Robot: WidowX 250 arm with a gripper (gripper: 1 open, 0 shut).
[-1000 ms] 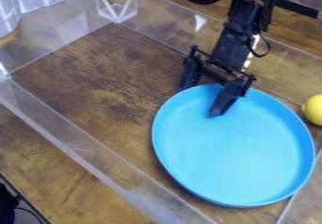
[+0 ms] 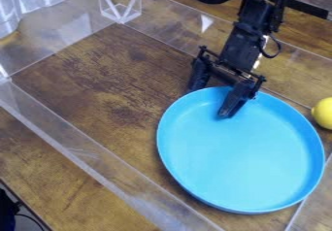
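Observation:
The black gripper reaches down from the top of the view, its dark fingertips low over the upper rim of a large blue round lid or plate. Whether the fingers are shut or hold the rim cannot be told. A yellow round object sits at the right edge, beside the blue one.
The wooden work surface is clear to the left. Clear plastic walls run along the left and lower left, with a small clear piece at the top left. Black cables lie in the bottom left corner.

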